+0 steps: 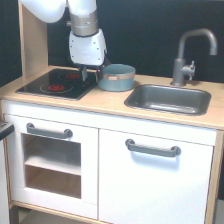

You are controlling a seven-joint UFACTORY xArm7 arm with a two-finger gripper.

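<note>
A teal pot (117, 81) sits on the wooden counter (110, 100) between the black stovetop (45, 86) and the sink. Above the stovetop's right side, just left of the pot, hangs my gripper (91, 72), below the white arm; its fingers are dark and small, and whether they are open or shut is unclear.
A steel sink (165, 99) with a grey faucet (181, 60) is on the right. Below are a white cupboard door (150, 185) and a compartment (52, 165) with a shelf. A door (4, 175) stands open at the far left. A dark wall stands behind.
</note>
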